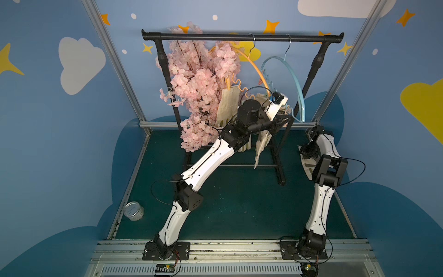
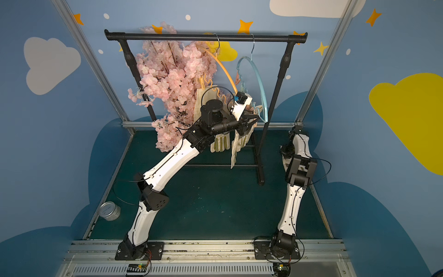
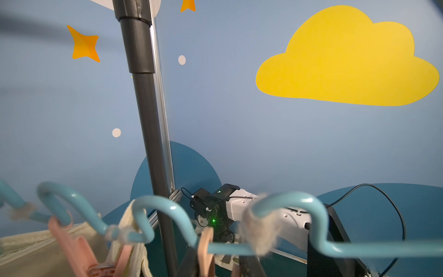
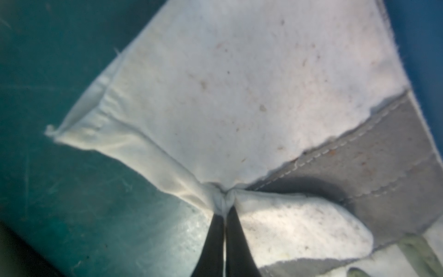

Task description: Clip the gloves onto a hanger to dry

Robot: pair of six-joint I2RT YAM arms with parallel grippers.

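Note:
A blue hanger (image 1: 295,78) with pink clips (image 3: 73,249) hangs from the rack, gloves (image 1: 258,152) below it. My left gripper (image 1: 283,121) is at that hanger's lower bar; in the left wrist view its fingers flank a pink clip, partly hidden by the bar, so its opening is unclear. An orange hanger (image 1: 256,69) holds more gloves (image 1: 228,103). My right gripper is shut on a white and grey glove (image 4: 258,101) lying on the green floor at the right, pinching its cloth.
Pink blossom branches (image 1: 198,78) fill the rack's left side. The black rack (image 1: 203,37) has an upright just right of the hangers. A tin (image 1: 133,210) stands at the front left. The front middle floor is clear.

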